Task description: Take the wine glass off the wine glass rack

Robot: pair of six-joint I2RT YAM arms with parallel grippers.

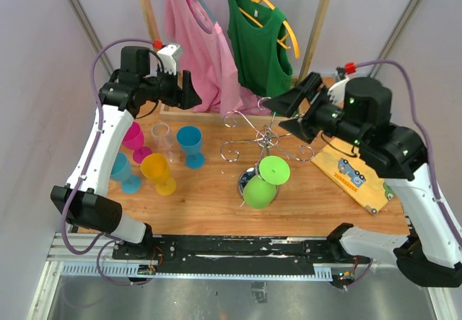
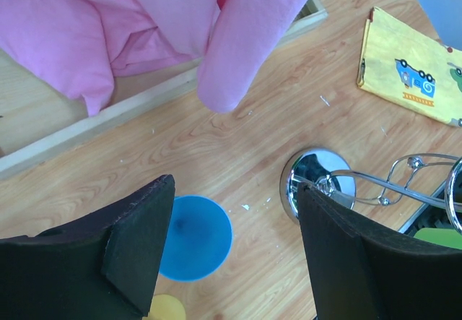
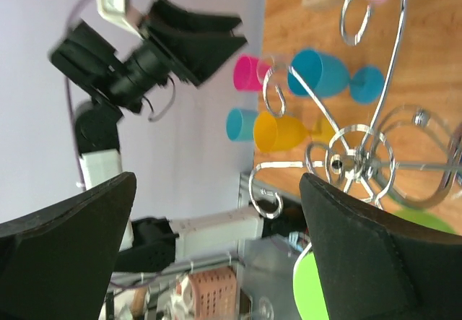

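Observation:
A green wine glass (image 1: pixel 260 193) hangs upside down on the front arm of the silver wire rack (image 1: pixel 266 141), its round foot (image 1: pixel 274 170) uppermost. My right gripper (image 1: pixel 273 115) is open above the rack's right side, apart from the glass. In the right wrist view the green glass (image 3: pixel 309 288) shows low, partly behind a finger (image 3: pixel 368 255), and the rack hub (image 3: pixel 355 165) lies ahead. Over the left part of the table my left gripper (image 1: pixel 193 91) stands open and empty; its wrist view shows the rack base (image 2: pixel 317 179) and a blue cup (image 2: pixel 195 238) below.
Blue, yellow, pink and clear goblets (image 1: pixel 158 170) stand at the left. A pink garment (image 1: pixel 198 45) and a green one (image 1: pixel 258 42) hang at the back. A folded yellow cloth (image 1: pixel 354 179) lies at the right. Bare table surrounds the rack's base.

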